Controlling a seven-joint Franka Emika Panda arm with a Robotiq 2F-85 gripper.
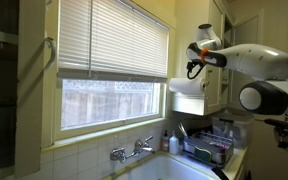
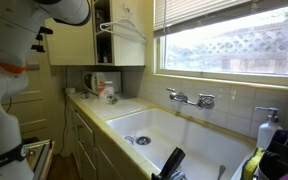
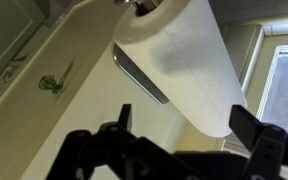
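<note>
A white paper towel roll (image 3: 179, 60) fills the upper middle of the wrist view, mounted under a cabinet. In exterior view 1 the same roll (image 1: 187, 87) hangs below the cabinet, right of the window. My gripper is open, and no object sits between its dark fingers. The roll lies beyond the fingertips in the wrist view; whether they touch it cannot be told. From exterior view 1, the gripper (image 1: 193, 70) appears just above the roll, close to the cabinet front.
The cabinet (image 1: 216, 85) stands close to the arm. Below are a white sink (image 2: 189, 135), a wall faucet (image 2: 191, 99) and a dish rack (image 1: 209, 147) with dishes. A window with a blind (image 1: 114, 40) is left of the arm. A microwave (image 2: 102, 82) sits on the far counter.
</note>
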